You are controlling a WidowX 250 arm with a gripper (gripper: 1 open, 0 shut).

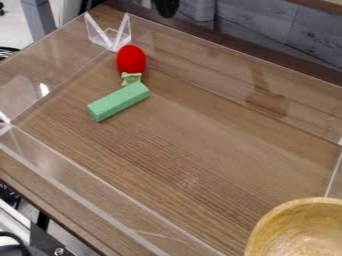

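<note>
A red rounded object with a pale green tip (131,62) lies on the wooden table near the back left. Just below it is a light green rectangular block (118,101), set at a slant. My gripper (166,7) shows only as a dark shape cut off by the top edge, above and to the right of the red object; whether it is open or shut is not visible.
A tan round bowl (293,231) sits at the front right corner. A clear crinkled piece (107,32) is at the back left, behind the red object. A grey wall (263,32) runs along the back. The middle and back right of the table (214,160) are clear.
</note>
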